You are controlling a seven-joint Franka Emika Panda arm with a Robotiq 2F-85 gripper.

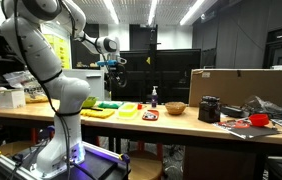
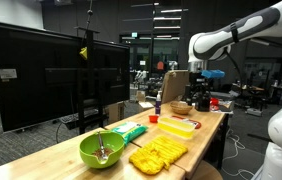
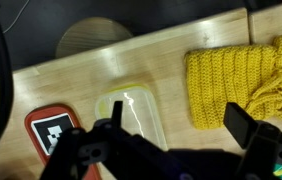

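Observation:
High above the table hangs my gripper (image 1: 113, 69), with nothing in its grasp. In the wrist view its two dark fingers (image 3: 246, 128) stand wide apart, so it is open. Beneath it lies a knitted yellow cloth (image 3: 214, 85), flat with one bunched corner. Left of the cloth is a clear container with a yellow rim (image 3: 131, 105), and beyond that a red-edged item (image 3: 53, 128). A green bowl (image 2: 102, 150) holding something dark and white stands by the yellow cloth in exterior view 2. Behind these lies a green-and-white item (image 2: 129, 131).
Farther along the table are a pump bottle (image 1: 154, 99), a brown bowl (image 1: 175, 108) and a black pot (image 1: 209, 109). A large cardboard box (image 1: 241, 86) rises behind. Off the table's edge is a round stool (image 3: 91, 36). Air around the gripper is clear.

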